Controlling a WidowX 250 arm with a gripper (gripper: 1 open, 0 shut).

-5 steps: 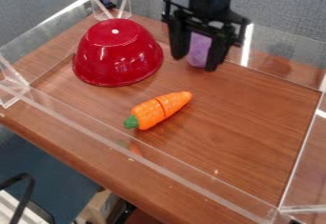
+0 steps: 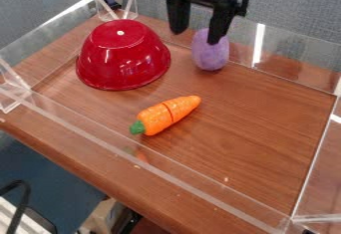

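Observation:
My black gripper is raised at the top centre, partly out of the frame, its fingers spread apart over the back of the box with nothing seen between them. Behind and below it a purple, egg-shaped object sits near the back wall. An upturned red bowl is at the back left. An orange toy carrot with a green tip lies in the middle of the wooden floor, well apart from the gripper.
Clear plastic walls border the wooden surface, whose right and front parts are bare. A cable and a light block are outside at the lower left.
My gripper has moved up from over the purple object, which now shows more fully. The bowl and carrot have not moved.

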